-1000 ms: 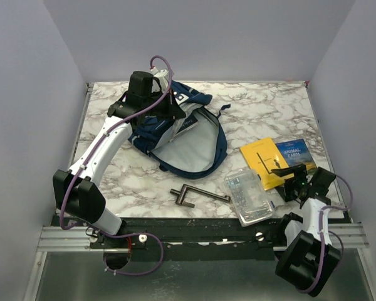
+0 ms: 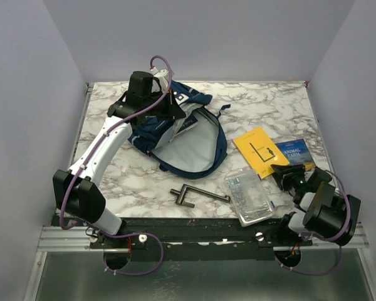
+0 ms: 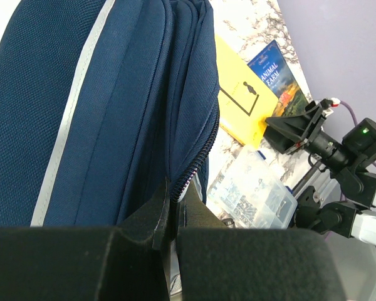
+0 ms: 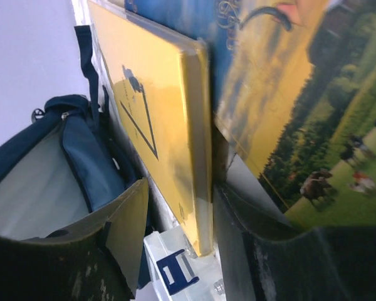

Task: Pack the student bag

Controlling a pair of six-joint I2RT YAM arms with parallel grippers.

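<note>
The navy backpack [image 2: 200, 150] lies open at centre-left, its pale lining showing. My left gripper [image 2: 174, 108] is shut at the bag's upper fabric; in the left wrist view a zipper edge rises from its fingertips [image 3: 175, 229]. My right gripper [image 2: 281, 172] is at the lower right corner of the yellow book [image 2: 258, 150]; in the right wrist view its fingers straddle that book's edge [image 4: 194, 125], part open. The Animal Farm book [image 2: 294, 152] lies beside and partly beneath it. A clear plastic box with blue latches [image 2: 249, 197] lies in front.
A bent metal tool [image 2: 207, 193] lies near the front edge. The back right of the marble table [image 2: 263, 103] is clear, as is its front left. Grey walls stand on both sides.
The yellow book has shifted left across the table, and my right arm has moved with it, turning at its elbow. The left arm and backpack are unchanged.
</note>
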